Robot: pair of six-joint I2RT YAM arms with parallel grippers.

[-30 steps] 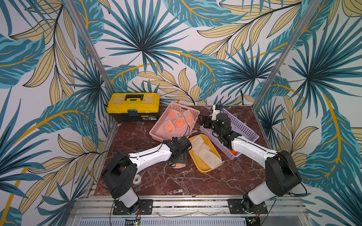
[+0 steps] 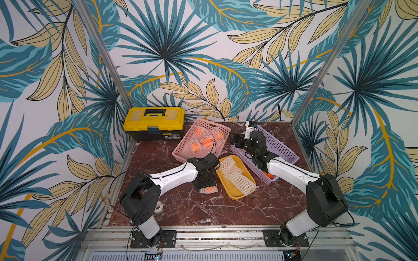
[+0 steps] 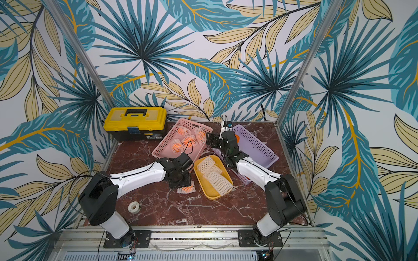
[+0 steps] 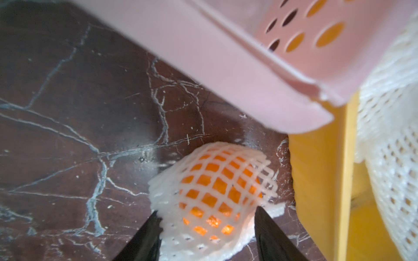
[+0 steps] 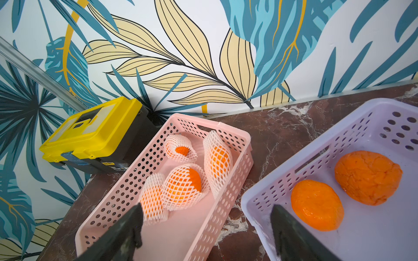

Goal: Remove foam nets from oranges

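On the marbled table, left of the yellow tray (image 2: 234,195), lies an orange in a white foam net (image 4: 217,195). My left gripper is open above it, its dark fingertips at either side of the netted fruit; whether they touch it I cannot tell. At the back left end of the purple basket, my right gripper stands open and empty. Several netted oranges (image 5: 185,186) rest in the pink basket (image 5: 200,120). Bare oranges (image 5: 317,205) sit in the purple basket (image 5: 285,176). Empty foam nets (image 2: 242,181) fill part of the yellow tray.
A black toolbox with a yellow lid (image 2: 154,119) stands at the back left. A white tape roll (image 2: 159,207) lies near the left arm. In the left wrist view, the pink basket's edge and the yellow tray's wall are close by. The front right table is clear.
My left gripper has shifted slightly left and back over the netted orange, which shows a little more in the top left view. The right arm has stayed in place.
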